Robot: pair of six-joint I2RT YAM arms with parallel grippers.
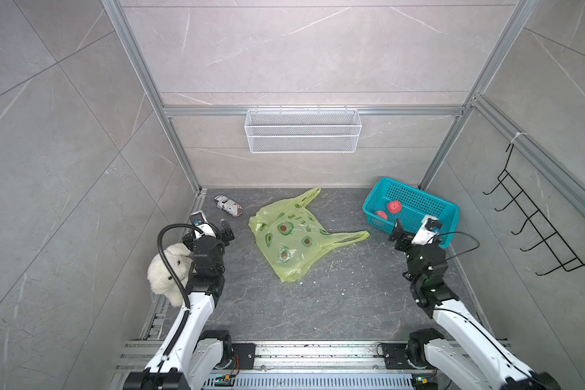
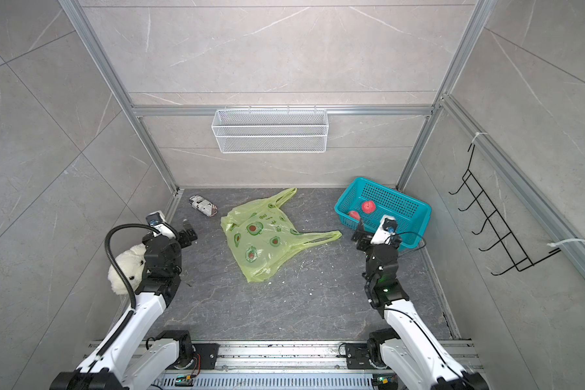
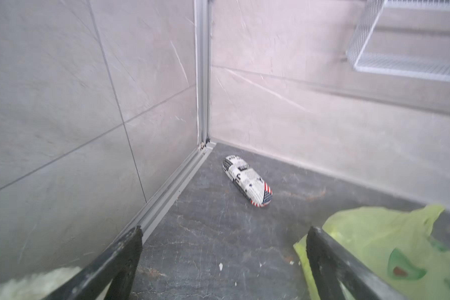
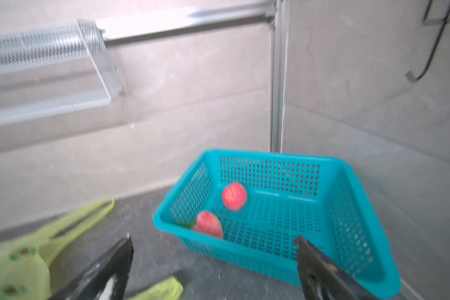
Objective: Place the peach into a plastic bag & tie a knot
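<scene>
Two pinkish-red peaches lie in the teal basket [image 4: 365, 240] at the back right: one [image 4: 234, 196] near its middle-left, the other [image 4: 208, 224] by the front wall. A green plastic bag [image 1: 286, 253] with avocado prints lies flat in the middle of the floor, its handles spread to the back and right. My left gripper stands open above the floor, left of the bag, with nothing between its fingers. My right gripper is open and empty, raised in front of the basket.
A patterned case [image 3: 247, 182] lies at the back left. A white plush toy [image 1: 165, 273] sits at the left edge. A white wire shelf [image 2: 269, 130] hangs on the back wall, black hooks [image 2: 500, 240] on the right wall. The front middle floor is clear.
</scene>
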